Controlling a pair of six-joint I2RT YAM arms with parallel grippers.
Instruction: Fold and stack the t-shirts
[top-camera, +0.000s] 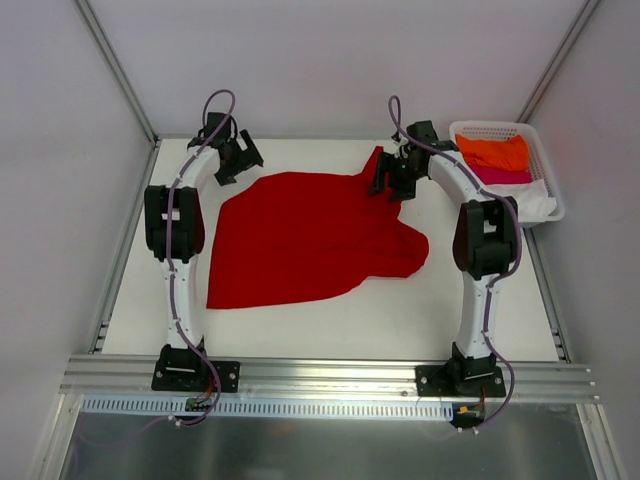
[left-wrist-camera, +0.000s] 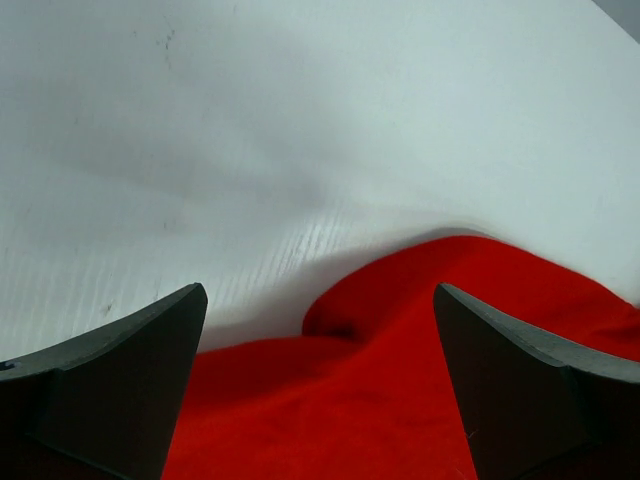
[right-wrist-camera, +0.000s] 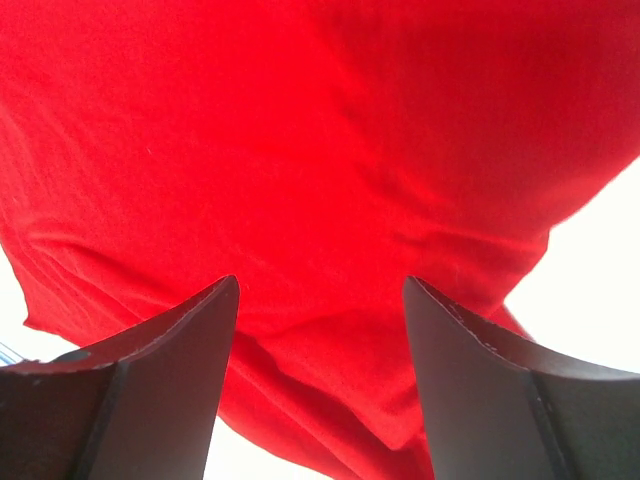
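Observation:
A red t-shirt lies spread over the middle of the table, with wrinkles and an uneven outline at its right side. Over its back left edge, my left gripper stands open; in the left wrist view the red cloth shows between and below its fingers with nothing gripped. My right gripper is above the shirt's back right part. Its fingers stand apart in the right wrist view, and the red fabric lies beneath them, not visibly pinched.
At the back right stands a white basket holding an orange cloth, a magenta cloth and a white cloth. Bare white table shows in front of the shirt.

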